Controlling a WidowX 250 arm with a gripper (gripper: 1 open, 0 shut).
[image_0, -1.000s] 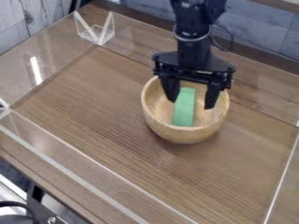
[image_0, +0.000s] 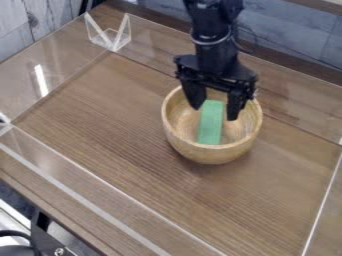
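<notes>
A light wooden bowl (image_0: 182, 142) sits on the wooden table, right of centre. Inside it lies a green oblong object (image_0: 210, 122). My dark gripper (image_0: 214, 97) comes down from the top over the back of the bowl, its two fingers apart on either side of the green object, near the rim. Whether the fingertips touch anything is unclear.
A clear plastic item (image_0: 110, 32) stands at the back left near the table's edge. The table (image_0: 94, 130) is bare to the left, in front and at the right. A black cable or fitting shows at the bottom left corner.
My gripper has shifted slightly over the bowl, its fingers at a somewhat different angle. The bowl and green object look nearly unmoved.
</notes>
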